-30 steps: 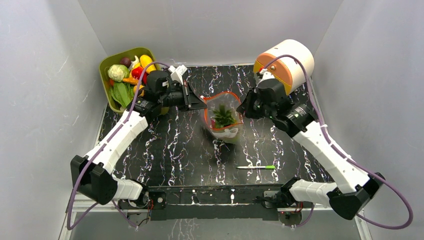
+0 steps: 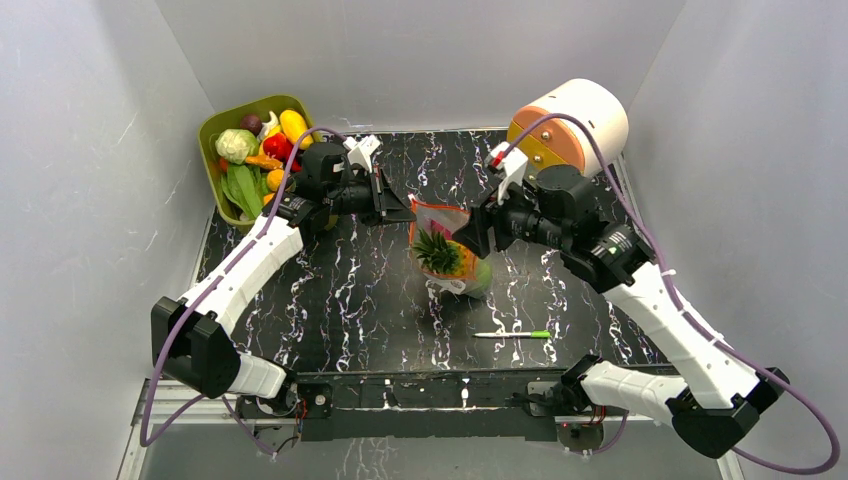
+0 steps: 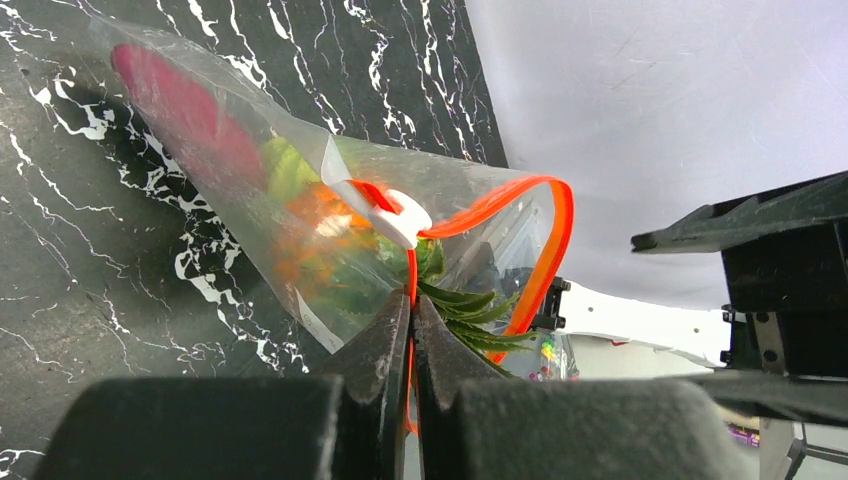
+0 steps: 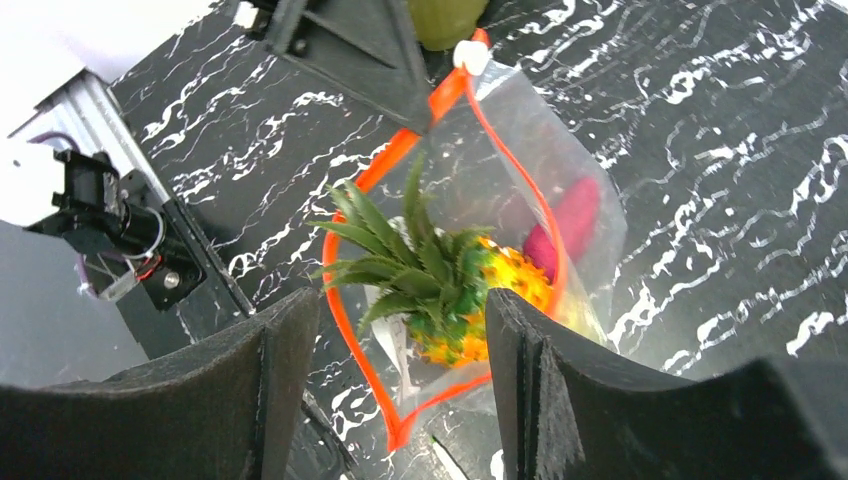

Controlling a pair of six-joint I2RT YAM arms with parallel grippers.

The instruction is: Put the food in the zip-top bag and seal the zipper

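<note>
The clear zip bag (image 2: 455, 280) with orange-red rim sits mid-table, its mouth agape, holding a pineapple (image 4: 460, 300), a pink item (image 4: 572, 220) and yellow-green food. My left gripper is shut on the bag's orange rim at the corner by the white slider (image 3: 402, 220). My right gripper stands part open at the bag's right side, its fingers either side of the rim's right corner as seen from above.
A green basket (image 2: 215, 150) of produce stands back left. A cream-and-yellow container (image 2: 580, 120) is back right. A pen (image 2: 510, 334) lies at the front. Grey walls enclose the table.
My right gripper has turned and its fingers have spread, moving slightly down over the bag. The bag has settled lower and slumped, showing more of the pineapple.
</note>
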